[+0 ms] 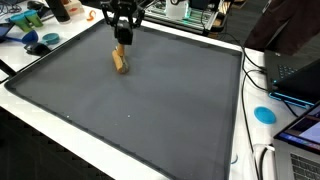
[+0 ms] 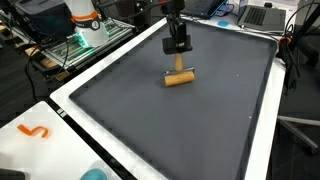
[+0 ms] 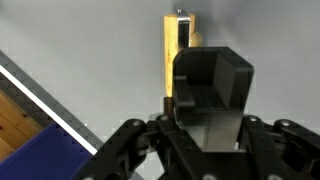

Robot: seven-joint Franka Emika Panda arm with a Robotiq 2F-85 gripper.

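Note:
In the second exterior view, a tan, mallet-like wooden object has a thick cylindrical head (image 2: 180, 79) lying level and a thin upright piece rising from it. My black gripper (image 2: 178, 52) points down and is shut on that upright piece. The first exterior view has the gripper (image 1: 122, 41) right above the tan head (image 1: 119, 60), near the far left part of the grey board. From the wrist, an orange block with a dark stripe (image 3: 177, 48) sticks out past the fingers (image 3: 222, 78), which cover most of the grip. Whether the head touches the board cannot be told.
The grey board (image 1: 150, 110) is bare around the object. Beyond its left edge lie cups and a blue bowl (image 1: 38, 48). A cyan disc (image 1: 265, 115) and laptops (image 1: 300, 145) stand to the right.

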